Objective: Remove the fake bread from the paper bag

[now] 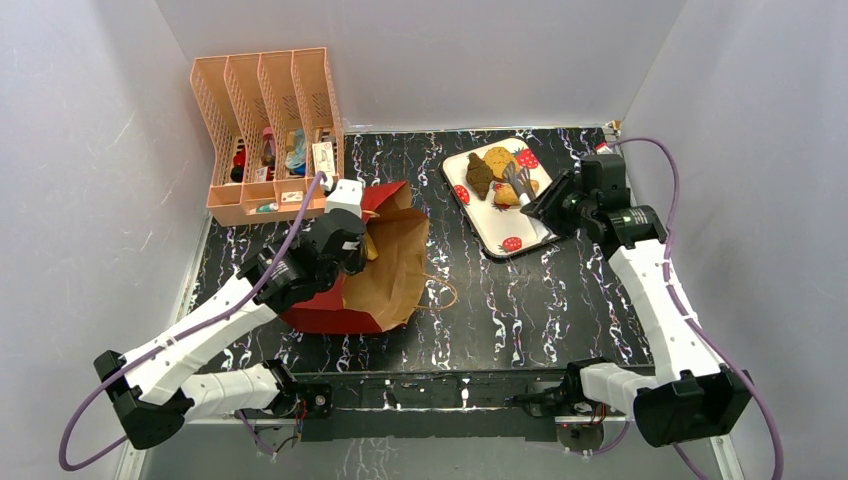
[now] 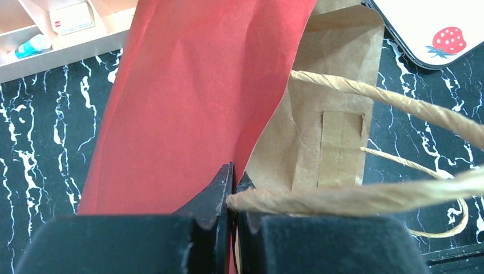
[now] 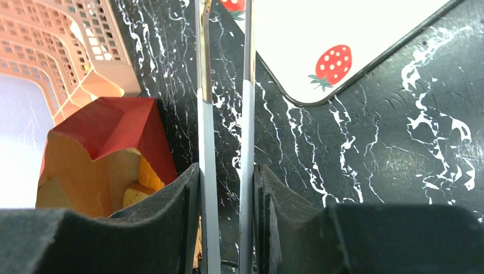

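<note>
The paper bag, red outside (image 2: 200, 97) and brown inside (image 1: 398, 262), lies on its side with its mouth facing right. Yellow fake bread (image 1: 370, 247) shows inside it, and the right wrist view shows bread (image 3: 136, 193) within too. My left gripper is shut on the bag's rim, close to a twisted handle (image 2: 342, 197). My right gripper has tongs (image 3: 246, 137) between its fingers, their two arms apart. The tongs' tips (image 1: 517, 180) hang over the tray (image 1: 483, 222), where a golden piece (image 1: 505, 196), a brown piece (image 1: 479, 175) and a round piece (image 1: 498, 158) rest.
A pink divided rack (image 1: 262, 195) holding small items stands at the back left, beside the bag. Bare dark marbled table (image 1: 500, 310) lies between bag and tray and in front of the tray.
</note>
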